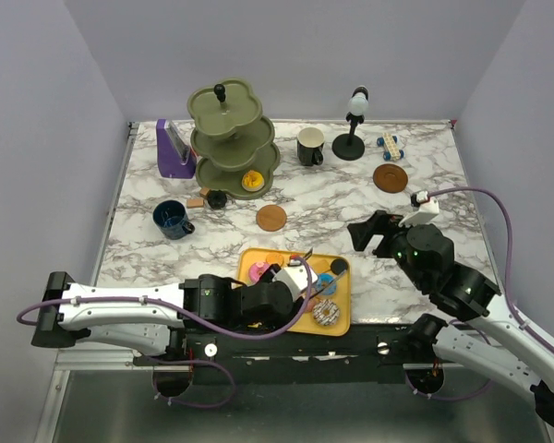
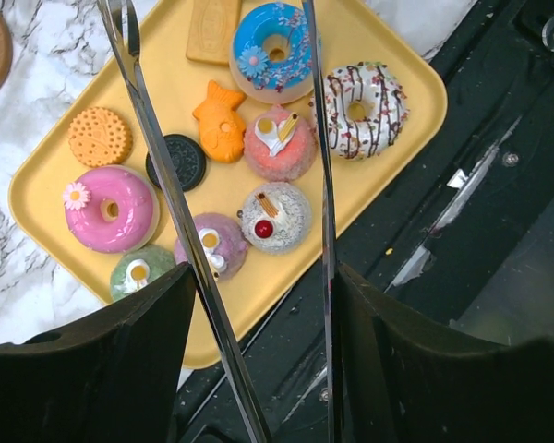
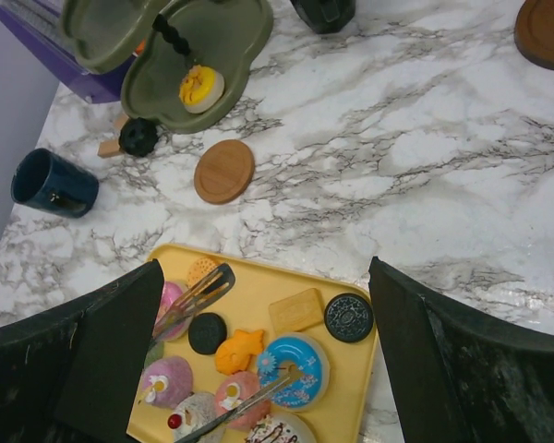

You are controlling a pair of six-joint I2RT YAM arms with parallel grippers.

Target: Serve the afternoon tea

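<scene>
My left gripper [image 1: 305, 272] is over the yellow tray [image 2: 46, 203], holding long metal tongs, their arms parted over the pastries, nothing held between them. In the left wrist view a pink donut [image 2: 120, 231], white cherry cake [image 2: 282, 231], pink cake [image 2: 286, 157], blue donut [image 2: 258, 65] and striped donut [image 2: 379, 120] lie there with biscuits. A green three-tier stand [image 1: 220, 120] holds a yellow pastry [image 1: 253, 180] on its lowest tier. My right gripper [image 1: 369, 235] hangs open, right of and above the tray.
Mugs [image 1: 171, 218], a purple holder [image 1: 174, 152], a lamp [image 1: 349, 143], small toy [image 1: 391, 148] and wooden coasters [image 1: 270, 218] stand around the marble table. The middle behind the tray is mostly clear.
</scene>
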